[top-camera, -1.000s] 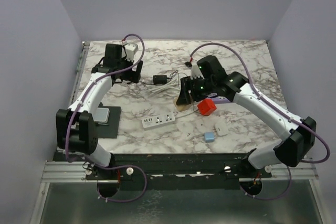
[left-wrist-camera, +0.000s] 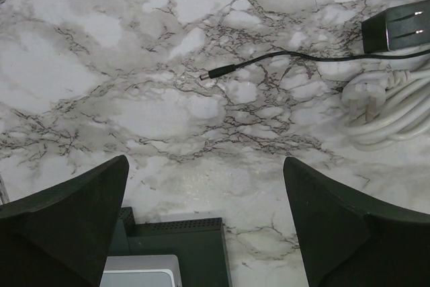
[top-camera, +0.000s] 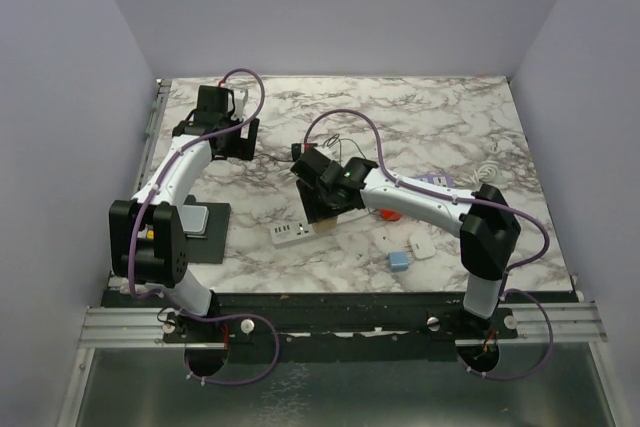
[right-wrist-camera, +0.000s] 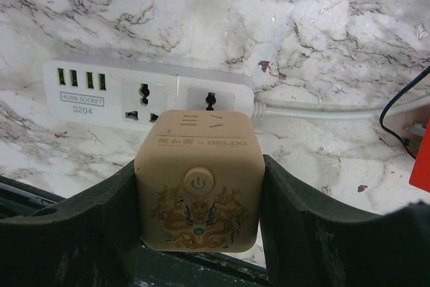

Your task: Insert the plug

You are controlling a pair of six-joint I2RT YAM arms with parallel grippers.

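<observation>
My right gripper is shut on a beige plug adapter with dragon artwork, held over the white power strip near its right-hand socket, partly covering it. The strip has four USB ports and two sockets, with a cable leaving at its right. Whether the adapter touches the strip cannot be told. My left gripper is open above the marble at the left, nothing between its fingers.
A black adapter, a thin barrel cable and a coiled white cord lie mid-table. A red block sits right of the strip, a blue block in front. Dark panels lie at left.
The right arm has carried the beige adapter left and slightly nearer the front, onto the area over the strip. The left arm has moved slightly left.
</observation>
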